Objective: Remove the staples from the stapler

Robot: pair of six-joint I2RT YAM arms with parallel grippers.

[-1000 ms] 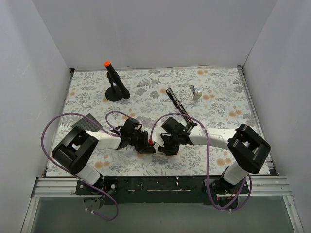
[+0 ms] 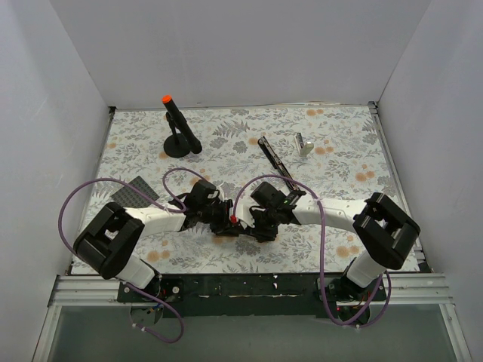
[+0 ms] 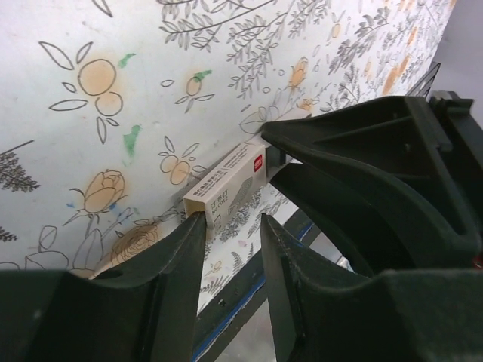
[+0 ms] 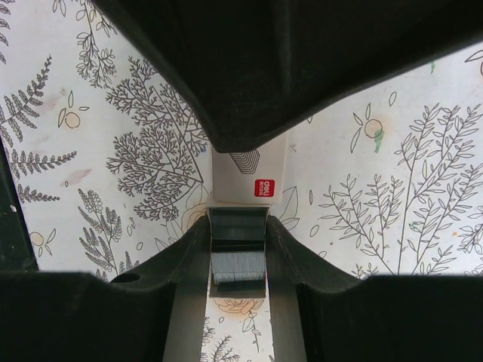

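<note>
A small white box of staples with a red deli label lies in the middle front of the table. My left gripper is at its near end, fingers apart, one tip against that end. In the right wrist view, my right gripper is shut on the box's dark end, where a silvery strip of staples (image 4: pixel 237 265) shows between the fingers; the pale body (image 4: pixel 247 180) runs on beyond, partly hidden under a dark arm part. In the top view both grippers meet over the box and mostly hide it.
A black rail-like object (image 2: pixel 275 162) lies behind the right arm, with a small pale object (image 2: pixel 303 145) beyond it. A black stand with an orange-tipped cylinder (image 2: pixel 181 124) stands at back left, and a dark grey mat (image 2: pixel 136 192) lies at left. The back of the table has free room.
My left arm and gripper have shifted slightly in the top view. The right arm looks unmoved.
</note>
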